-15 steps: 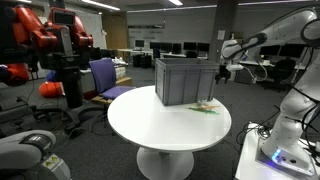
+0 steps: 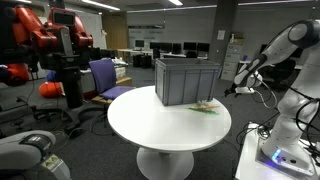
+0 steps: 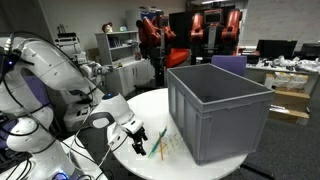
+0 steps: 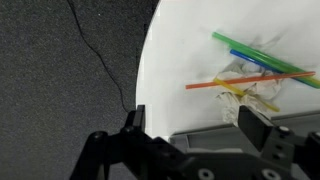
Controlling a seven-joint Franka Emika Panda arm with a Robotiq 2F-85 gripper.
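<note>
My gripper is open over the edge of the white round table, with nothing between its fingers. In the wrist view a green stick (image 4: 290, 63), a blue stick (image 4: 250, 58), a red-orange stick (image 4: 245, 79) and a yellow stick (image 4: 240, 92) lie crossed over crumpled clear or white material (image 4: 228, 103). They are up and to the right of my fingers, apart from them. The right finger partly covers the crumpled material. In exterior view 2 the gripper (image 3: 141, 143) is beside the sticks.
A large open grey bin (image 3: 220, 113) stands on the table (image 2: 150, 120) right beside the sticks; its inside floor is hidden. Much of the tabletop is bare. A cable (image 4: 95, 50) runs over the dark floor past the table edge.
The arm has come down from high beside the bin to a lower pose at the right of exterior view 1. The sticks and bin look unmoved.
</note>
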